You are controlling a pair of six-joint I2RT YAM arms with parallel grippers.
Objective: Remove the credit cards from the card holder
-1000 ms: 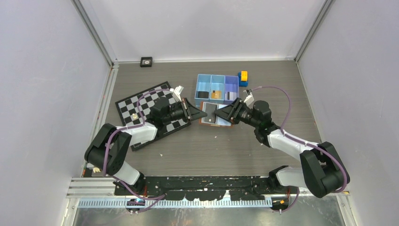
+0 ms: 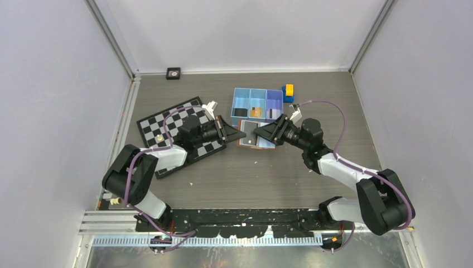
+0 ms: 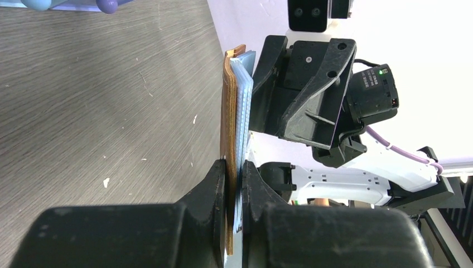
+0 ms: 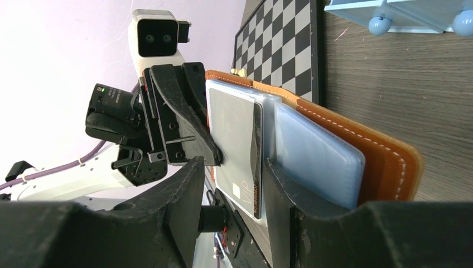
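Note:
The open card holder (image 2: 249,140) has a brown leather cover (image 4: 385,162) and clear plastic sleeves; it is held up between the two arms. My left gripper is shut on its left side, pinching cover and sleeves together. In the right wrist view a silver card (image 4: 237,134) with a black "VIP" stripe sits in a sleeve, beside a pale blue sleeve (image 4: 318,153) on the right half. Open, my right gripper has its fingertips close to the silver card's striped edge. Whether they touch the card cannot be told.
Behind the holder stands a blue and purple tray (image 2: 257,91) with a black card (image 2: 241,112), a gold card (image 2: 256,112) and a dark-and-light card (image 2: 273,113) in its compartments. A chessboard (image 2: 159,125) lies under the left arm. The front of the table is clear.
My right gripper has barely shifted, and the holder's free side has moved very slightly to the right. The left gripper keeps its grip in nearly the same place.

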